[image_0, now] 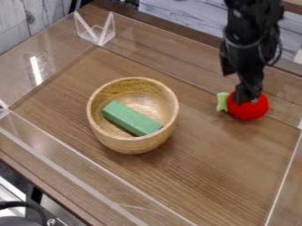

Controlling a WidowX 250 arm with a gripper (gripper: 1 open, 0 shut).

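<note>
My black gripper (245,82) reaches down from the top right, open, its fingers just above and partly over a round red object (249,107) with a light green piece (222,103) at its left, on the wooden table. To the left, a wooden bowl (164,95) holds a green block (130,117).
A clear plastic object (94,27) stands at the top left. The table's middle and front right are bare. A dark cable lies at the bottom left corner, and the table's edge runs along the right.
</note>
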